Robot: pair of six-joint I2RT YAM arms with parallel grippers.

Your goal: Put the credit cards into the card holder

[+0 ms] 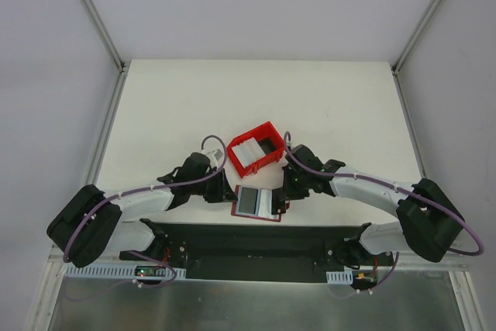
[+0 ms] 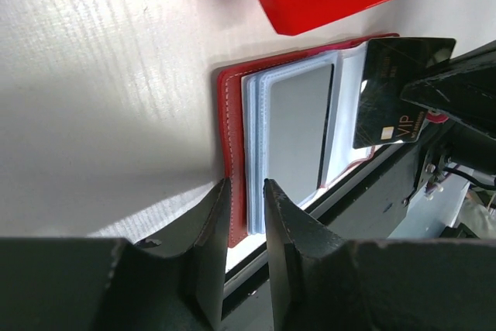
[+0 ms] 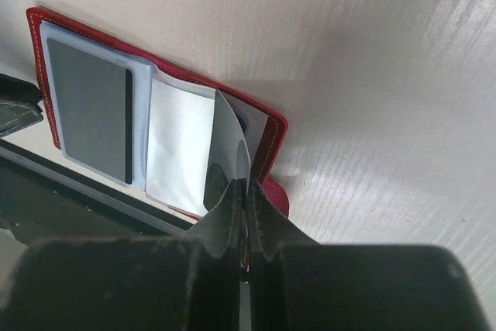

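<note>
A red card holder (image 2: 233,137) lies open near the table's front edge, with grey cards (image 3: 87,110) in its left part and a white sleeve (image 3: 177,141) beside them. My left gripper is at its left edge, fingertips slightly apart, nothing clearly between them. My right gripper is shut at the holder's right part, on a dark card marked VIP, which stands tilted over the sleeve in the right wrist view.
A red box (image 1: 271,129) with white and dark contents stands just behind the holder. The back of the table is clear. A dark edge runs along the front.
</note>
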